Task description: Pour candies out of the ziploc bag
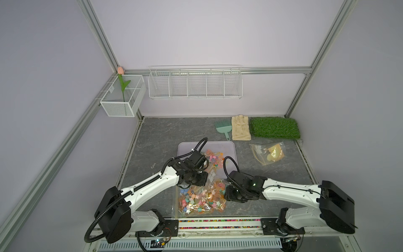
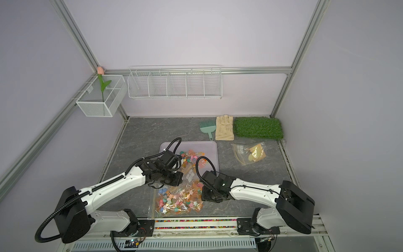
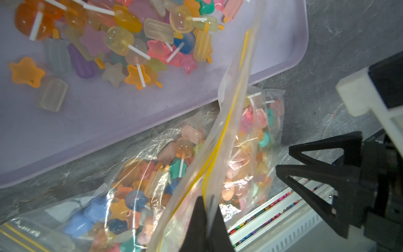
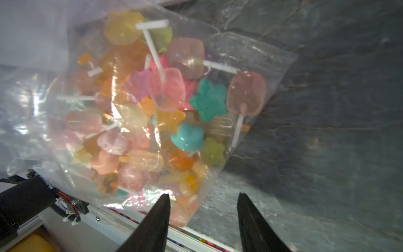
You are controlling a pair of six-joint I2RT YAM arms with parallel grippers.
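The clear ziploc bag [image 3: 138, 201], with a yellow seal line and full of colourful candies, lies on the table against the tray's front edge. My left gripper is shut on the bag's raised film, which stands up as a fold between the fingertips. Beside the bag's right end, my right gripper is partly open with nothing between its fingers; the bag's corner [image 4: 180, 214] lies just beyond its left finger. More candies [image 1: 215, 158] sit loose in the pale lilac tray [image 1: 228, 147].
A second bag with pale contents [image 1: 275, 152] lies right of the tray. Behind are a teal dustpan [image 1: 223, 126], a beige glove [image 1: 240, 128] and a grass mat [image 1: 275, 127]. Bare table shows on the left and right.
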